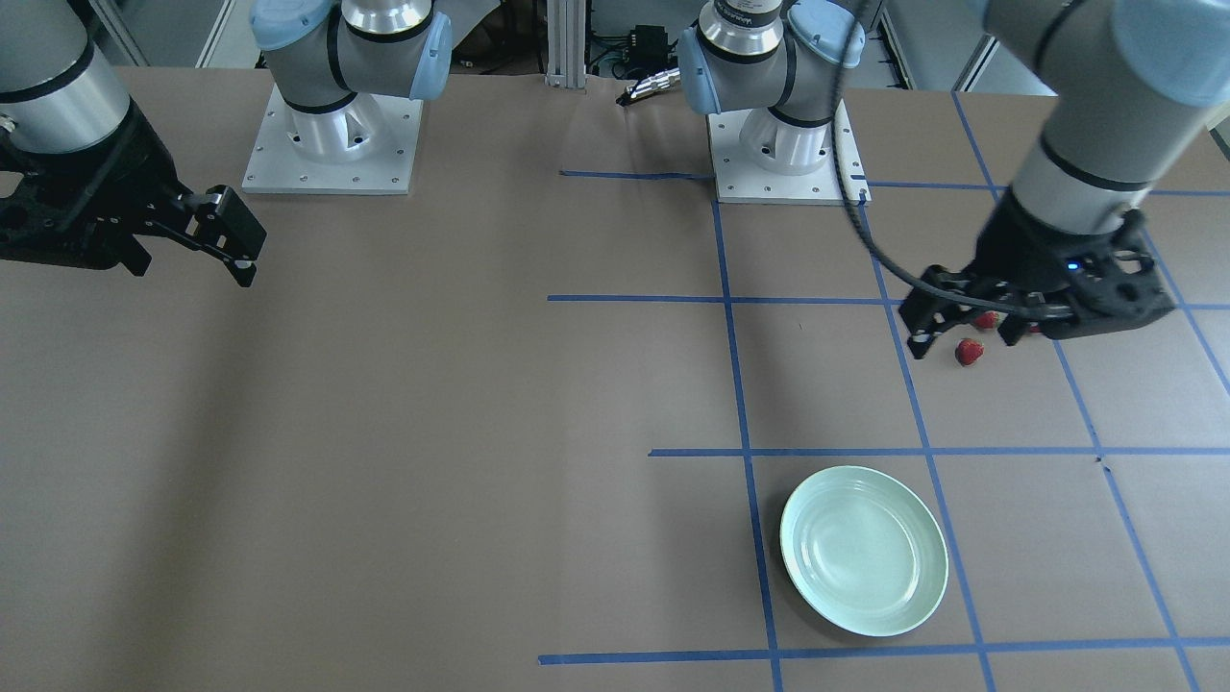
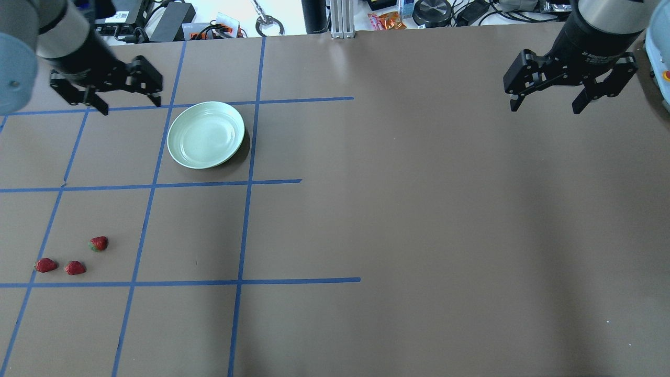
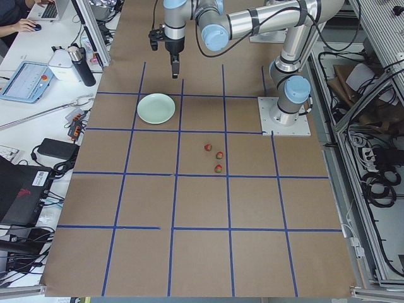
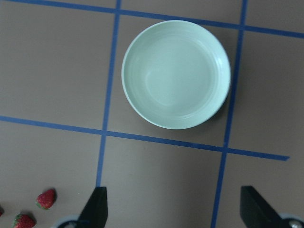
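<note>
My gripper [image 1: 963, 334] hangs open in the air over the blue-taped grid, with no object visible between its fingers. In the front view it is above and partly in front of a few strawberries [image 1: 969, 352]. A pale green round plate [image 1: 864, 550] lies empty on the grid. In the wrist view the plate [image 4: 175, 74] is ahead of the open fingers, and strawberries [image 4: 46, 198] lie at the lower left, some cut off by the frame edge. The top view shows three strawberries [image 2: 98, 244] together, apart from the plate [image 2: 205, 134].
A second arm's black gripper [image 1: 196, 236] hangs over the bare side of the table at left in the front view. More arm bases [image 1: 329, 161] stand along the back edge. The middle of the table is clear.
</note>
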